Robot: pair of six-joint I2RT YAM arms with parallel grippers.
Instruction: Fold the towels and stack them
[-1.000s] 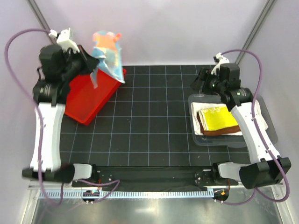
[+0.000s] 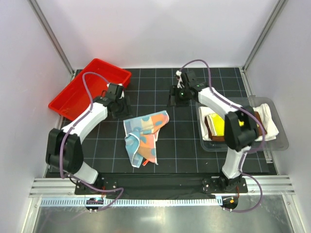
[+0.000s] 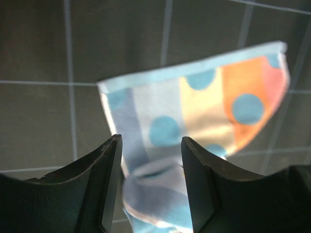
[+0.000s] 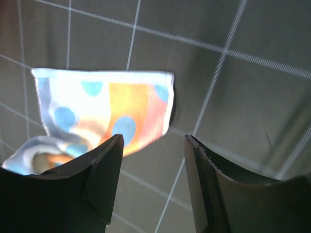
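Observation:
A crumpled towel [image 2: 146, 126] with orange, blue and white dotted patches lies in the middle of the dark tiled table, its top part flat and its lower part bunched. My left gripper [image 2: 121, 108] hangs open above and left of its upper edge, the towel [image 3: 160, 126] showing below its empty fingers. My right gripper [image 2: 179, 97] is open above the table, up and right of the towel [image 4: 102, 111], with nothing between its fingers. A stack of folded towels, yellow [image 2: 217, 125], brown and white [image 2: 266, 119], lies in the grey bin at right.
An empty red bin [image 2: 73, 97] stands at the back left. The grey plastic bin [image 2: 282, 133] occupies the right side, partly under my right arm. Bare tiles surround the towel, mainly behind it and to its right.
The left arm brought the towel down from over the red bin onto the table, let it go and drew back slightly. The right gripper moved left, toward the towel.

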